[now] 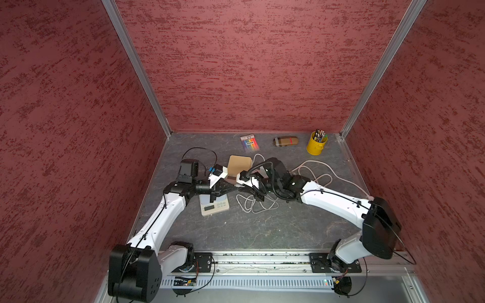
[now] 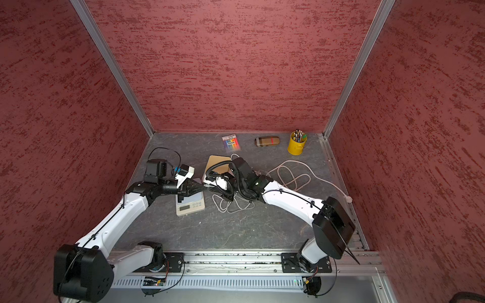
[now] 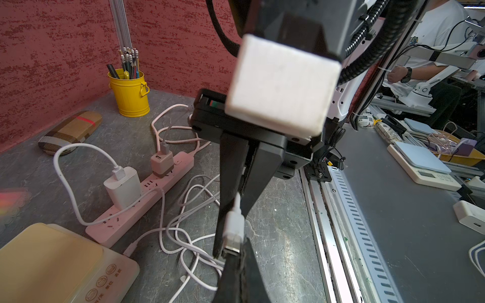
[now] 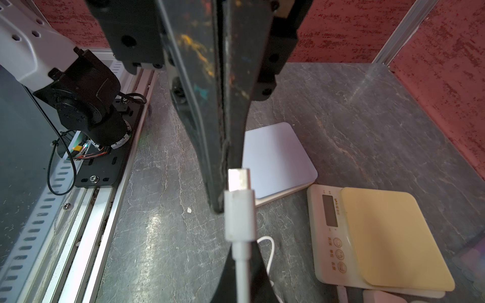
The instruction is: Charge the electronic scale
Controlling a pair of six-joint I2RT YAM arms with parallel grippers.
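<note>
The white USB-C plug (image 4: pixel 240 214) points out from my right gripper, which is shut on its cable. My left gripper is shut with nothing between its fingers, its tips right by the metal end of the plug (image 3: pixel 233 229). In the right wrist view the closed left fingers (image 4: pixel 222 151) come down just behind and left of the plug, which lies outside them. A cream scale with a pale blue plate (image 4: pixel 277 159) lies below, partly hidden by those fingers. Beside it rests a scale with a yellow plate (image 4: pixel 396 234), a cable at its edge.
A pink power strip (image 3: pixel 118 217) carries a white charger (image 3: pixel 123 186) and a pink one (image 3: pixel 161 164). Loose white cable (image 1: pixel 247 204) lies under the grippers. Yellow pencil bucket (image 1: pixel 314 147), brown pouch (image 1: pixel 286 141) and colour pack (image 1: pixel 249 143) stand at the back. The front table is clear.
</note>
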